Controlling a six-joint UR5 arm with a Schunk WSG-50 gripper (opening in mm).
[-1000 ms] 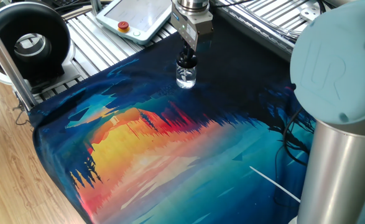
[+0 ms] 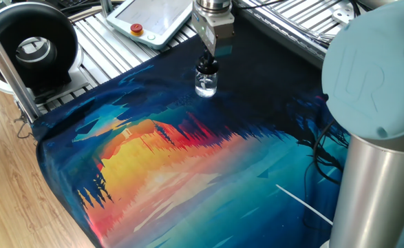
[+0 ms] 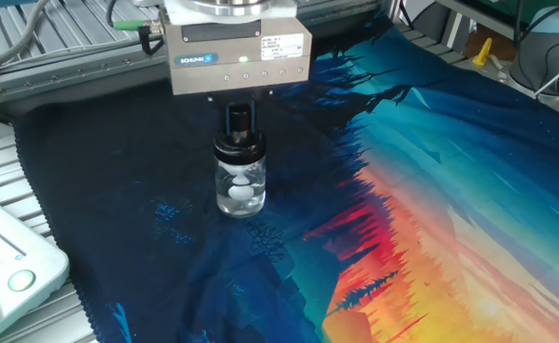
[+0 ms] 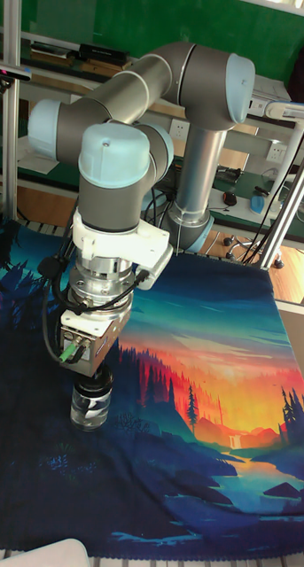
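Observation:
A small clear glass jar (image 3: 241,191) with a black lid (image 3: 239,148) is upright over the dark part of the printed cloth. Some clear liquid and a white shape show inside its glass. My gripper (image 3: 240,122) points straight down from above, its dark fingers closed around the narrow black top of the lid. Black against black makes the exact contact hard to see. From the side, the same jar (image 4: 90,408) stands directly below the gripper body. In the first exterior view, the jar (image 2: 206,84) appears near the cloth's back edge.
The printed cloth (image 2: 188,172) is otherwise clear. A teach pendant (image 2: 150,21) with a red button lies behind it on the slatted table. A black ring-shaped device (image 2: 33,48) stands at the back left. A thin white stick (image 2: 303,204) lies near the arm's base.
The gripper body looks turned by a very small amount about its upright axis. The jar stays in nearly the same place below it.

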